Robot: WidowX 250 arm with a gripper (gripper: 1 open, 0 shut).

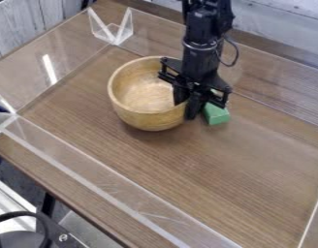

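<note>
A wide tan bowl [141, 107] sits tilted on the wooden table [148, 184], with my gripper [190, 99] shut on its right rim. Just right of the bowl and partly behind the gripper lies a small green block [217, 114]. The fingertips are dark and hard to separate from the bowl's shadowed edge.
A clear folded-looking piece [111, 29] lies at the back left. Table edges run along the left and back. The right and front of the table are clear.
</note>
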